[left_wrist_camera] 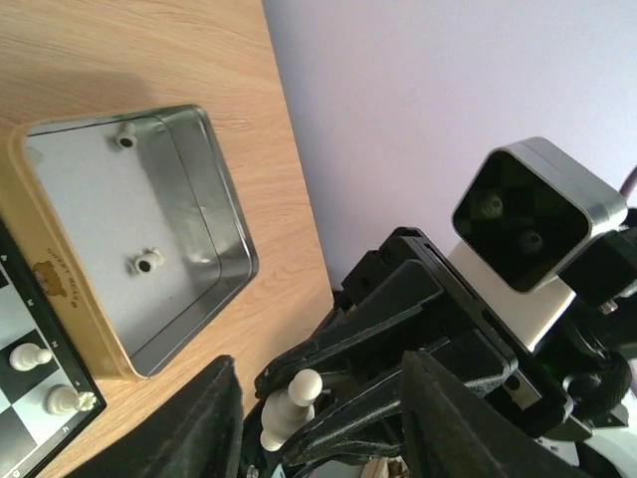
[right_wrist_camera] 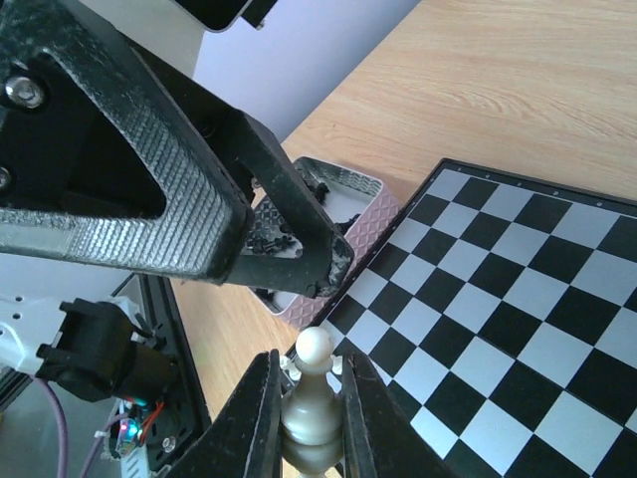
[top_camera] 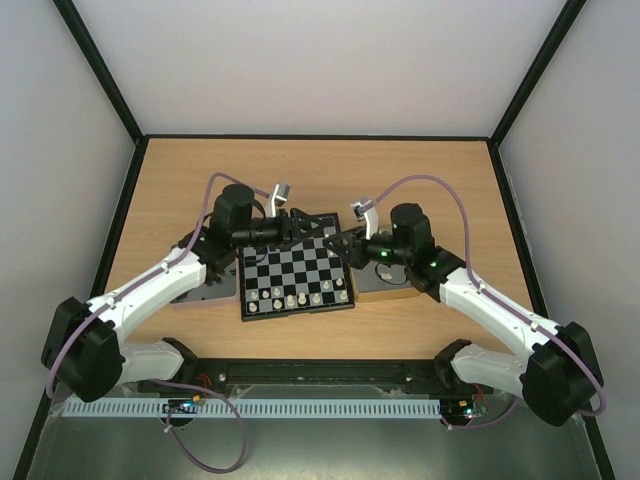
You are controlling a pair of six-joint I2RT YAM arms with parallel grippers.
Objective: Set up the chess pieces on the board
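Note:
The chessboard (top_camera: pixel 292 275) lies mid-table, with white pieces along its near rows; two stand at the edge in the left wrist view, a piece (left_wrist_camera: pixel 28 356) and another (left_wrist_camera: pixel 66 399). My right gripper is shut on a white chess piece, raised over the board's area; it also shows in the left wrist view, holding the piece (left_wrist_camera: pixel 289 409). My left gripper (top_camera: pixel 315 223) is part open above the board, facing the right one, its fingers blurred around that piece in the left wrist view, apart from it.
A tan-sided bin (left_wrist_camera: pixel 70 299) right of the board holds loose white pieces. A pink bin (right_wrist_camera: pixel 363 228) with dark pieces sits left of the board. The table behind the board is clear.

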